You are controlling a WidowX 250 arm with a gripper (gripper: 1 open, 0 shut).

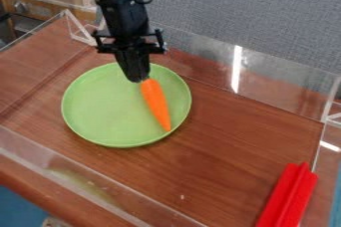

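Observation:
An orange carrot (156, 103) lies on a light green plate (96, 107), angled down toward the lower right. The black gripper (138, 76) hangs over the carrot's upper end, covering its green top. Whether it touches the carrot is not clear. Its fingers look closed together, with nothing clearly between them.
Red sticks (286, 196) lie at the lower right of the wooden table (233, 131). Clear plastic walls edge the table, with a grey back wall behind. The table right of the plate is clear except for the red sticks.

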